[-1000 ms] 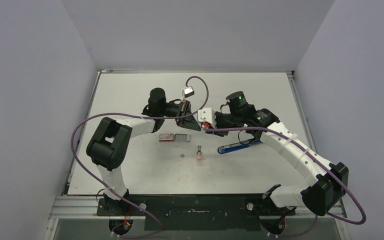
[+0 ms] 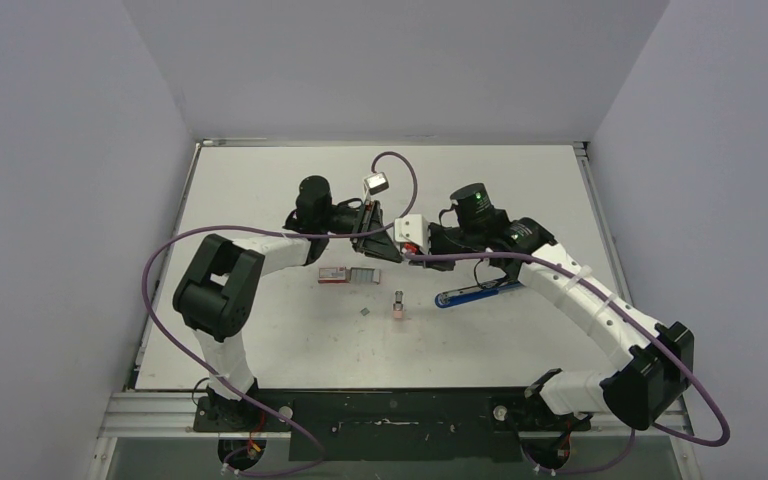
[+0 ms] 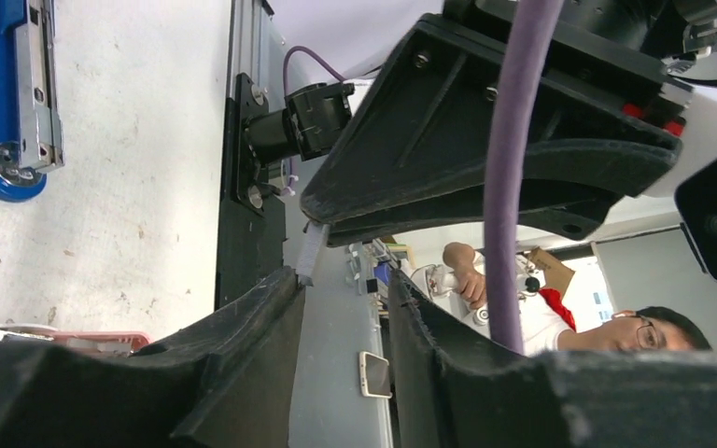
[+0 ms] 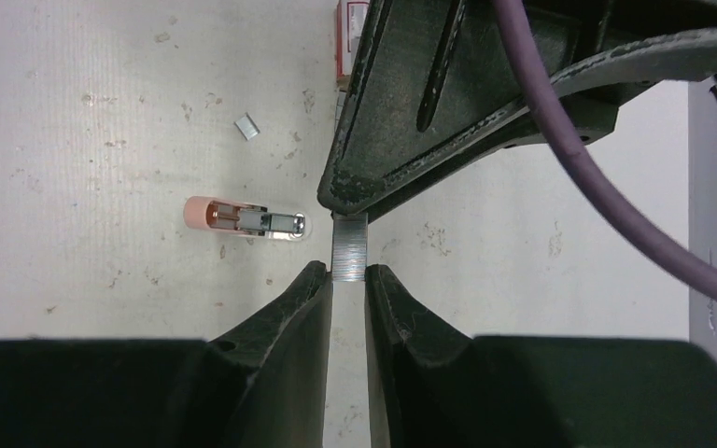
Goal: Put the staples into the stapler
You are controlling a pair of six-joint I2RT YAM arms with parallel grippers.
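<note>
A short grey staple strip point(image 4: 350, 247) is gripped between the fingertips of my right gripper, held above the table. The black tip of my left gripper is right at the strip's other end. Seen from the left wrist, that gripper has its fingers spread apart, and the strip point(image 3: 312, 252) hangs from the right gripper's tip close to one finger. The blue stapler point(image 2: 475, 294) lies on the table with its metal channel exposed, partly under the right arm; part of it point(image 3: 2, 140) shows in the left wrist view.
A red and white box point(image 2: 333, 275) lies left of centre, with a group of grey staple strips point(image 2: 365, 276) beside it. A small pink-ended object point(image 4: 243, 219) and a loose staple piece point(image 4: 246, 127) lie nearby. The front of the table is clear.
Both arms have barely moved.
</note>
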